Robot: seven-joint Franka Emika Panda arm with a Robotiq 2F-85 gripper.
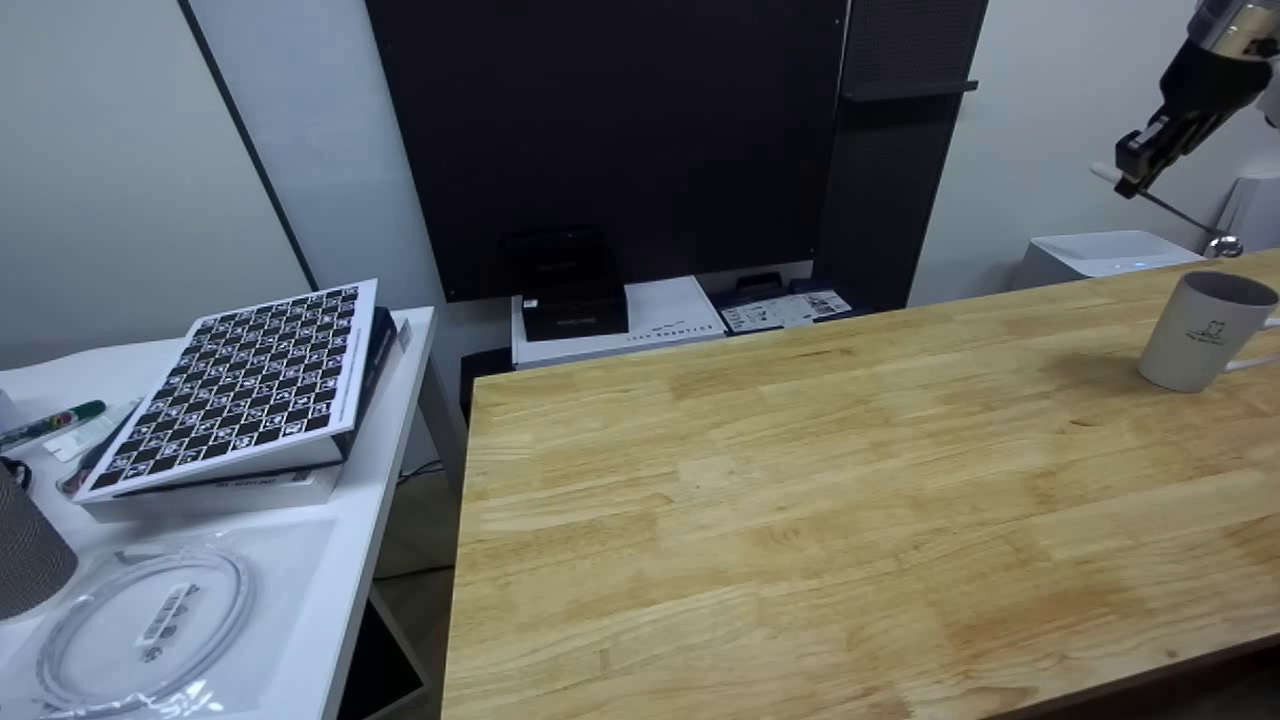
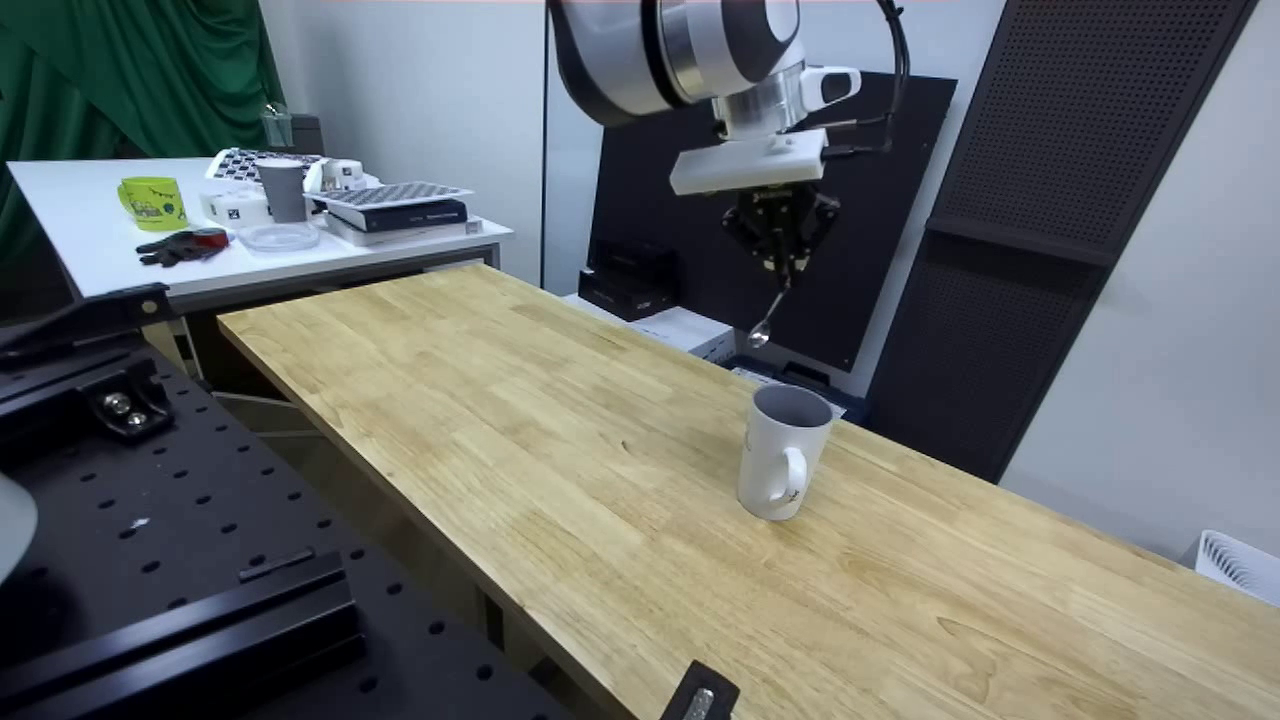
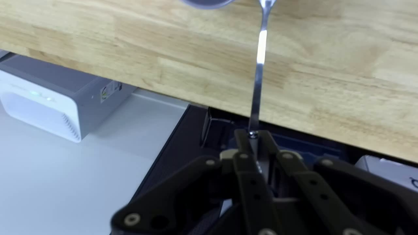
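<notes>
Shut on a metal spoon's [image 3: 258, 78] handle, my gripper hangs in the air near the far edge of the table. In exterior view 1 the spoon [image 1: 1182, 214] slants down to the right, its round bowl lowest, with a pale handle end sticking out on the other side of the gripper [image 1: 1130, 182]. A light grey mug [image 2: 782, 462] with a small drawing stands upright on the table. From exterior view 2, the spoon bowl [image 2: 759, 336] shows above the mug's rim level and apart from it. Only a bit of the mug's rim [image 3: 207, 4] appears in the wrist view.
The wooden table [image 1: 780, 516] is otherwise bare. To its left, a white table [image 2: 96, 228] carries a green mug [image 2: 152, 202], a grey cup [image 2: 283, 188] and stacked boxes. A white device [image 3: 43, 101] stands beyond the far edge.
</notes>
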